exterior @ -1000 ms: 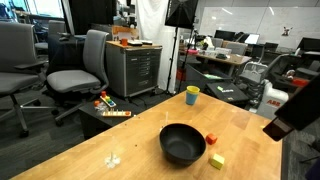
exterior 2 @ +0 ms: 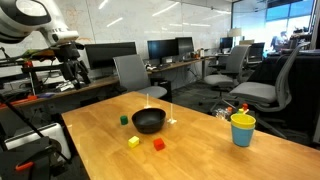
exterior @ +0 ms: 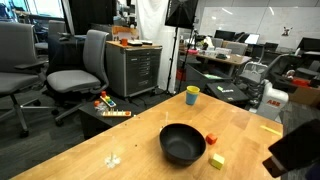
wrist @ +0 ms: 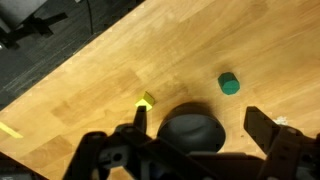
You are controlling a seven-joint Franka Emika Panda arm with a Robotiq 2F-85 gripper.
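Observation:
A black bowl (exterior 2: 150, 120) rests on the wooden table (exterior 2: 200, 155). Near it lie a yellow block (exterior 2: 134, 142), a red block (exterior 2: 159, 144) and a green piece (exterior 2: 124, 120). From above, in the wrist view, the bowl (wrist: 191, 130) shows below the yellow block (wrist: 146, 101), with the green piece (wrist: 229, 83) to its upper right. My gripper is open high over the table, its fingers wide apart and nothing held between them. Exterior view 1 shows only part of the dark arm (exterior: 295, 148) at the right edge; the fingertips are hard to make out there.
A yellow and blue cup (exterior 2: 242, 129) stands farther along the table. A dark box (exterior: 100, 118) with colourful items on it sits at the table's edge. Much of the tabletop is bare. Office chairs (exterior: 80, 75) stand beyond the table.
The arm at the right of exterior view 1 has shifted lower and changed its angle, uncovering more of the table's far right. The bowl, blocks and cup have stayed where they were.

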